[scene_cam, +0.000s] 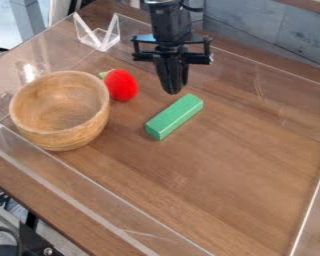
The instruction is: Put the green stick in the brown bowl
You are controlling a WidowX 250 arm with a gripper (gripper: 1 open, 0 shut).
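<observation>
A green stick (174, 117), short and block-shaped, lies diagonally on the wooden table, right of the brown bowl. The round, empty wooden bowl (60, 112) stands upright at the left. My black gripper (174, 88) points down from the top of the view, behind the stick and a little to its left. Its dark fingers come close together at the tips, and whether a small gap lies between them is hard to make out. No object shows in them, and the stick is apart from them.
A red round object (120, 84) with a green end sits between the bowl and the gripper, close to the bowl's rim. A clear angular piece (96, 34) stands at the back left. Bare table (243, 150) spreads out to the right and front.
</observation>
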